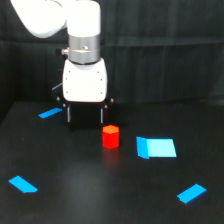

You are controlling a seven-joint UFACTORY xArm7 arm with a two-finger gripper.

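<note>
A small red block (110, 137) rests on the black table near the middle of the camera view. My gripper (85, 115), on a white arm reaching in from the top, is just behind the block and to its left. Its two dark fingers are spread wide, and only dark background shows between them. They are hard to make out against the black. Nothing in view touches the block.
A blue strip (142, 148) and a pale cyan square (161, 148) lie side by side right of the block. Flat blue pieces lie at the front left (22, 184), the front right (191, 193) and the back left (50, 113). The front middle is clear.
</note>
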